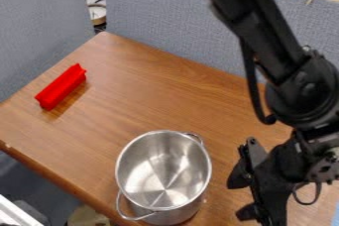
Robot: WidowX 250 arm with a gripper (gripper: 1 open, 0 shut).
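Note:
My black gripper (243,194) is at the lower right of the camera view, open, its two fingers pointing left toward a steel pot (163,168) with wire handles. The gripper is to the right of the pot and apart from it, with nothing visible between its fingers. A red block-like object (61,85) lies on the left part of the wooden table (153,81), far from the gripper.
Grey padded walls (185,27) border the table at the back and left. The middle of the table is clear. Some white and dark clutter lies beyond the table at the lower left corner.

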